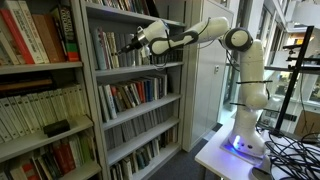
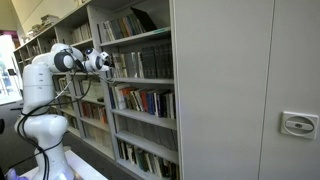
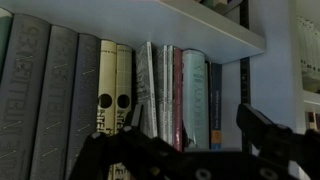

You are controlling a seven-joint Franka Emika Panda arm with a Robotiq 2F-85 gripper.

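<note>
My gripper is open in the wrist view, its two dark fingers wide apart in front of a row of upright books. Between them, farther back, appear thin grey and reddish spines, a pale blue-green book (image 3: pixel 195 95) and a dark blue book (image 3: pixel 215 100). Two cream volumes (image 3: pixel 115 85) with black marks stand by the left finger, and thick grey volumes (image 3: pixel 58 90) fill the left side. Nothing is held. From outside, the gripper (image 1: pixel 132 46) is up at a high shelf; exterior view 2 also has the gripper (image 2: pixel 107 64) close to that row.
The shelf board (image 3: pixel 205 25) above the books and the upright side panel (image 3: pixel 275 75) on the right bound the space. Lower shelves hold more books (image 1: pixel 135 95). A white table (image 1: pixel 225 158) carries the arm's base, with loose black cables beside it.
</note>
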